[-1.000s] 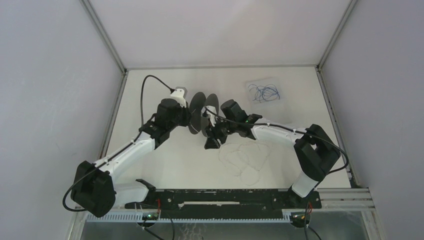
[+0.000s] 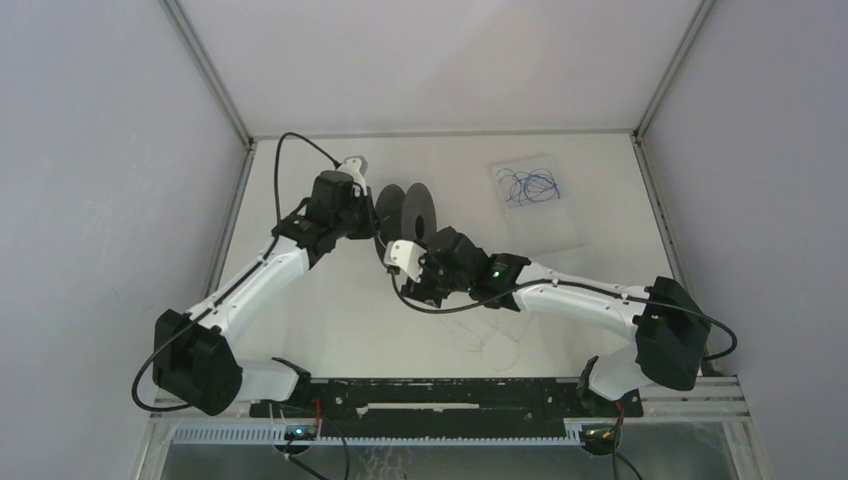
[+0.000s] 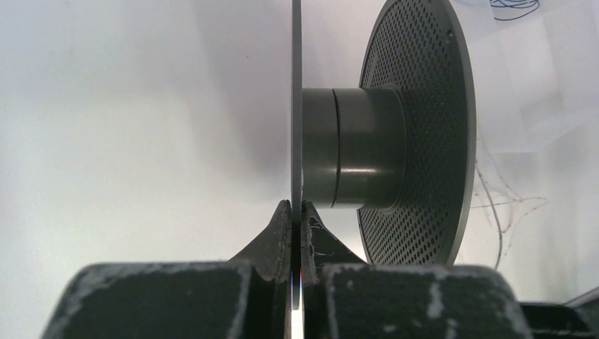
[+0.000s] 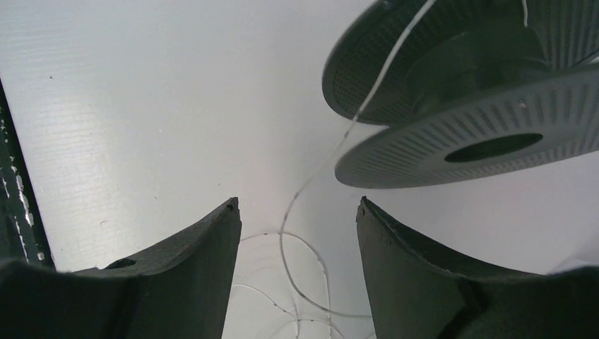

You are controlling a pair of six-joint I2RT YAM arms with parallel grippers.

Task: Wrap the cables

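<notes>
A dark spool (image 2: pixel 418 210) with two perforated discs stands mid-table between the grippers. In the left wrist view my left gripper is shut at the rim of the near disc (image 3: pixel 297 63); whether it grips that rim I cannot tell. Beyond are the hub (image 3: pixel 367 148) and far disc (image 3: pixel 431 212). In the right wrist view my right gripper is open below the spool, and a thin white cable (image 4: pixel 383 70) runs from the spool down between and beyond the fingers in loops on the table.
A clear tray with blue wire (image 2: pixel 528 186) lies at the back right. Faint cable loops (image 2: pixel 490 340) lie on the front middle of the table. The table's front edge is a dark rail (image 2: pixel 440 390); the table's left part is clear.
My right gripper has moved left and toward the front, away from the spool's right side. My left gripper has shifted slightly toward the back.
</notes>
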